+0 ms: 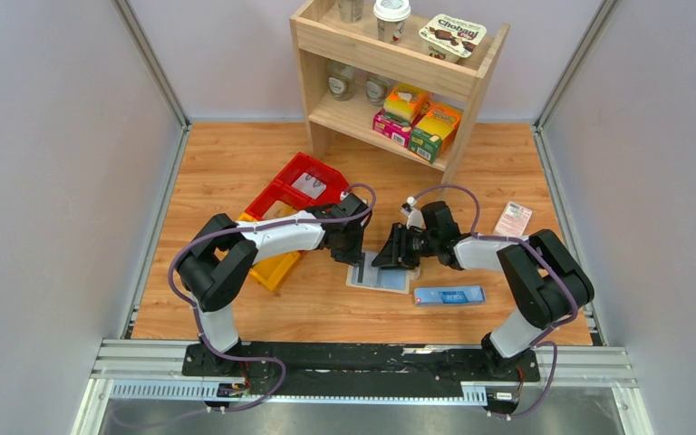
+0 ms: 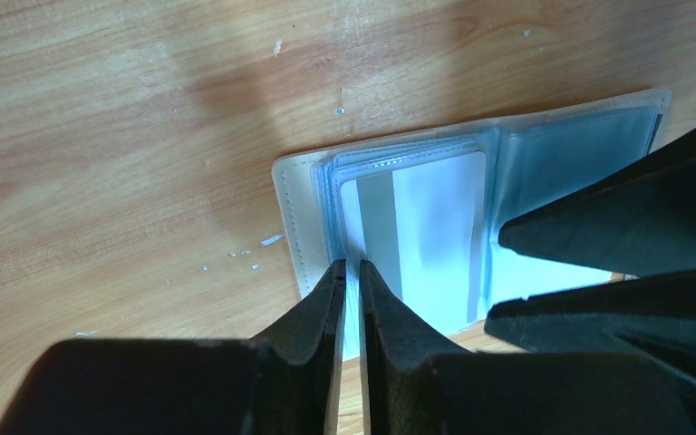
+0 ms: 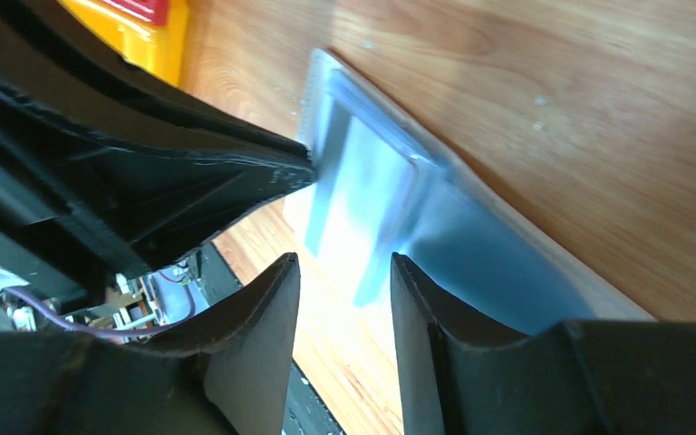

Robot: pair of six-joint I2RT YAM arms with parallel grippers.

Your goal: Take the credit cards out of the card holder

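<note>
The card holder [image 1: 379,276] lies spread on the wooden table, with clear bluish sleeves over a pale cover. In its left sleeve sits a white card with a grey stripe [image 2: 435,231]; the right sleeve [image 2: 544,267] shows no card. My left gripper is shut on the left edge of the stacked sleeves, beside the card's striped end. Over the right half, my right gripper stands open with nothing between its fingers. In the top view both grippers partly cover the holder's upper side.
Left of the holder are a red bin [image 1: 283,186] and a yellow bin [image 1: 275,270]. A blue box [image 1: 449,296] lies close at lower right, a pale pack [image 1: 513,219] farther right. The wooden shelf [image 1: 381,59] stands behind. Table in front is clear.
</note>
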